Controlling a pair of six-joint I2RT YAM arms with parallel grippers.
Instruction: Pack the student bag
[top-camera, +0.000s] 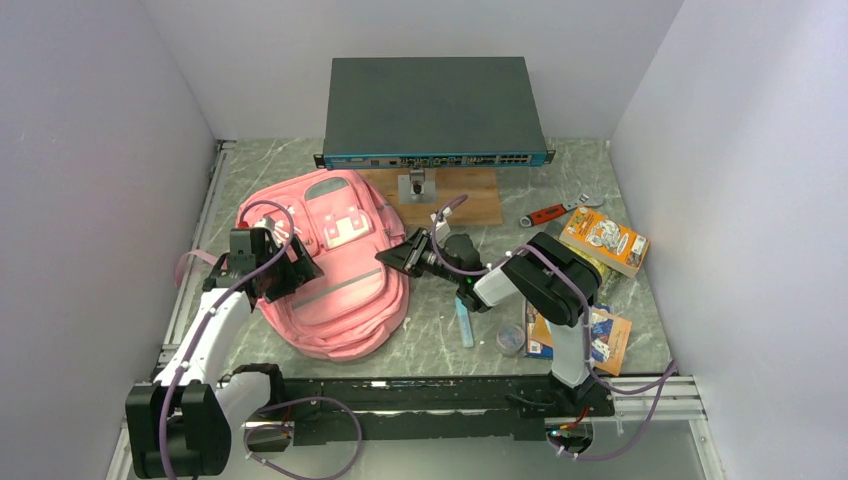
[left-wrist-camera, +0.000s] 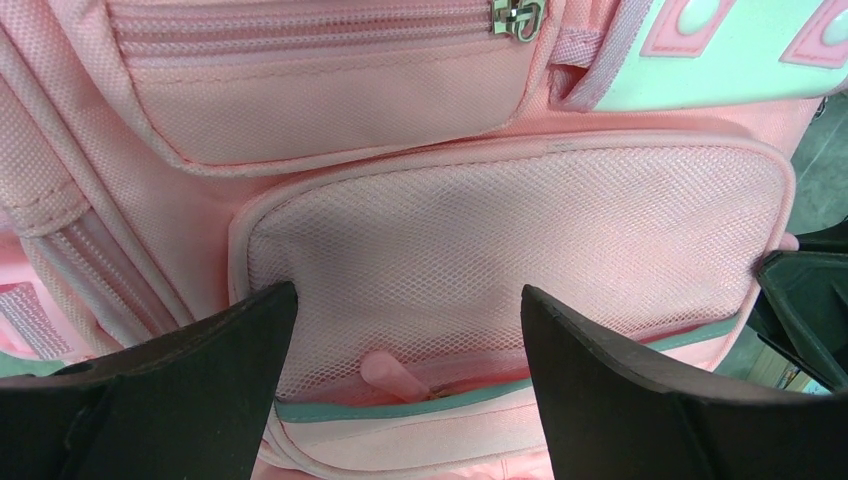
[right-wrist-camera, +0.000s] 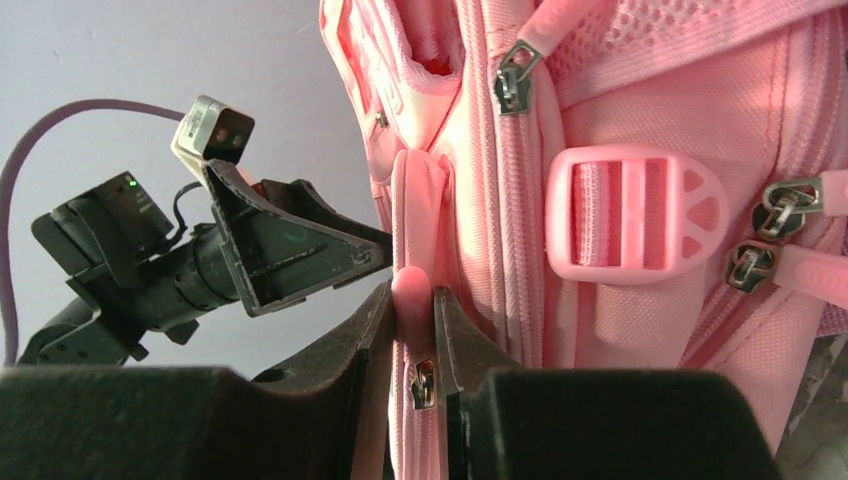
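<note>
The pink backpack (top-camera: 345, 285) lies on the left part of the table. Over its left side, my left gripper stands open, its fingers wide apart above a mesh front pocket (left-wrist-camera: 480, 240) with nothing between them. At the bag's right side is my right gripper (top-camera: 385, 259). In the right wrist view, its fingertips close in on both sides of a pink zipper pull (right-wrist-camera: 412, 300) hanging from a metal slider (right-wrist-camera: 423, 385) on the bag's edge. The zipper track runs down between the fingers. How far the main compartment is unzipped cannot be seen.
Books (top-camera: 606, 241) and a red-handled tool (top-camera: 545, 214) lie at the right. A blue stick-shaped item (top-camera: 464, 323) and a round clear container (top-camera: 510, 339) lie in front of my right arm. A large dark box (top-camera: 430, 105) overhangs the back.
</note>
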